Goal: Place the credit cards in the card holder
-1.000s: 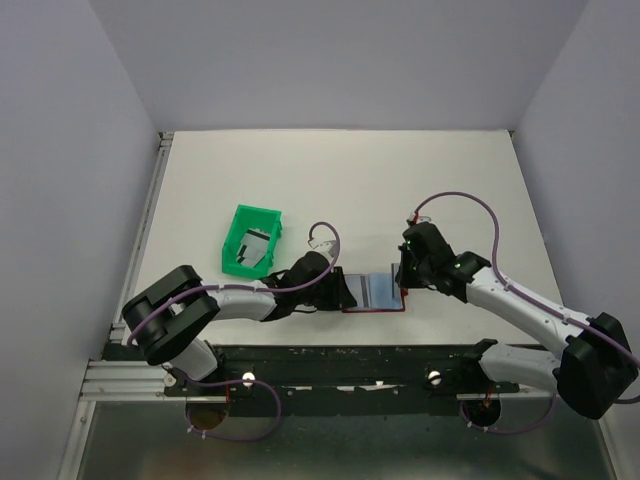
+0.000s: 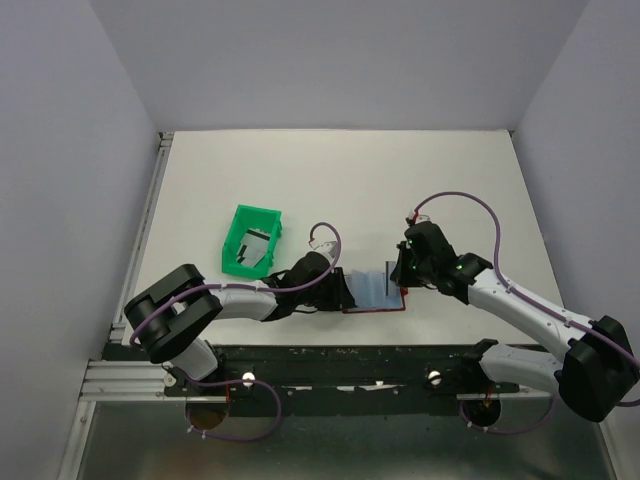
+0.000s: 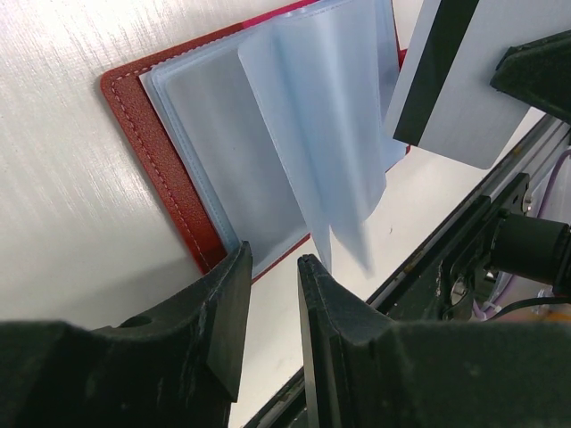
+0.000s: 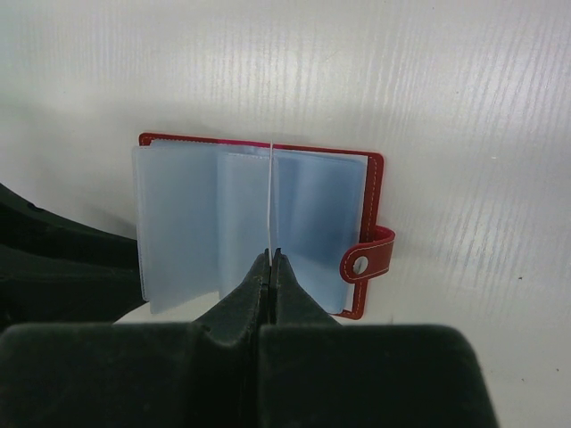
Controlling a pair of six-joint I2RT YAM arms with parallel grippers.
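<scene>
The card holder [image 4: 373, 201] lies open, dark red with clear plastic sleeves [image 4: 178, 223] and a snap strap on its right side. My right gripper is shut on a grey card with a black stripe, which appears edge-on in the right wrist view. That card stands upright above the sleeves. In the left wrist view, my left gripper is partly open at the holder's left edge, nothing visible between its fingers. A bent sleeve flap [image 3: 321, 116] hangs close to its right finger; whether they touch is unclear.
A green box [image 2: 231, 262] with several cards [image 2: 254, 247] inside stands left of the holder, beyond my left arm. Behind the holder the white table [image 2: 340, 175] is clear. The table's front edge runs close by.
A sleeve flap now covers the dark stripe that showed in the holder's middle. The right gripper and its card have shifted slightly left. My left arm looks nearly unmoved.
</scene>
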